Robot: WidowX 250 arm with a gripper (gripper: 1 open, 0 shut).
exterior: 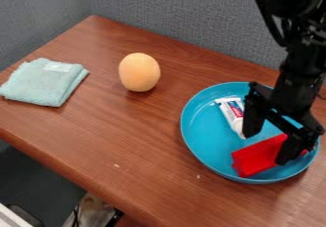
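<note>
A blue plate (204, 126) sits at the right of the wooden table. On it lie a white tube (234, 116) and a red block (258, 156). My black gripper (274, 134) is open, its fingers low over the plate, above and beside the right part of the red block, which it partly hides.
An egg-shaped orange object (139, 72) stands left of the plate. A folded pale green cloth (45, 83) lies near the table's left edge. A grey partition runs along the back. The middle and front of the table (114, 145) are clear.
</note>
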